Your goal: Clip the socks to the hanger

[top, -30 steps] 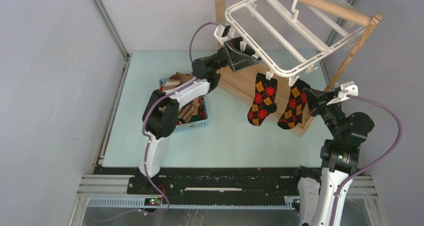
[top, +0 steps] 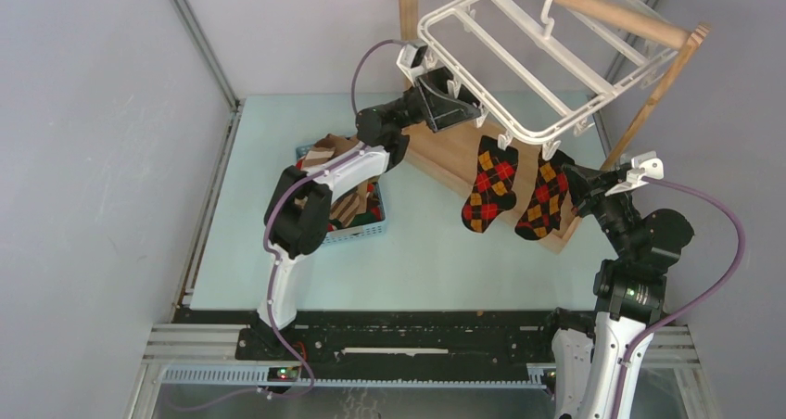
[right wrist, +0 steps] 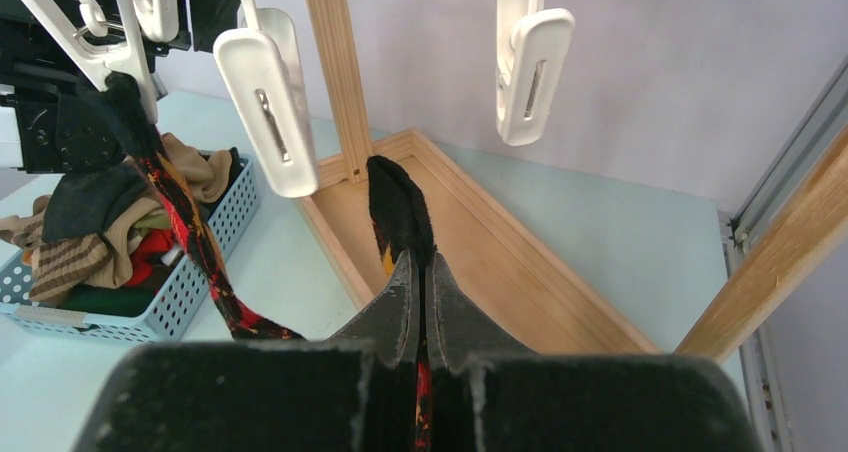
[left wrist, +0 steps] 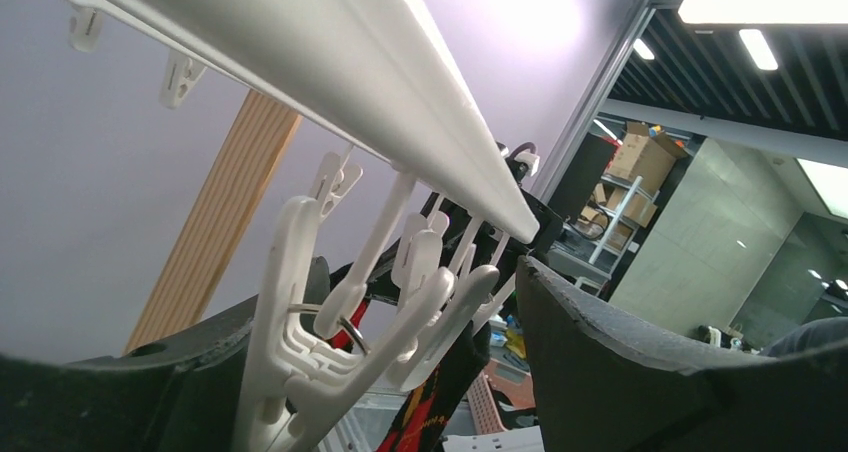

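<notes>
The white clip hanger (top: 519, 57) hangs from a wooden bar. My left gripper (top: 471, 106) is up at its front-left clips; in the left wrist view a white clip (left wrist: 290, 332) sits between its fingers, which look partly open, and whether they grip it is unclear. A black-red argyle sock (top: 489, 185) dangles from a clip beside that gripper, as the right wrist view shows. My right gripper is shut on a second sock (right wrist: 400, 202), whose dark top stands up above the fingertips, below an empty clip (right wrist: 275, 112).
A blue basket (top: 357, 232) of mixed socks sits on the left of the table, under the left arm. A wooden tray (right wrist: 500, 262) lies below the hanger, and a wooden post (right wrist: 770, 262) rises at the right. The front middle of the table is clear.
The left-hand sock now hangs slightly further right in the top view than about a second ago. Both arms look almost still; the hanger's front clips have shifted very slightly.
</notes>
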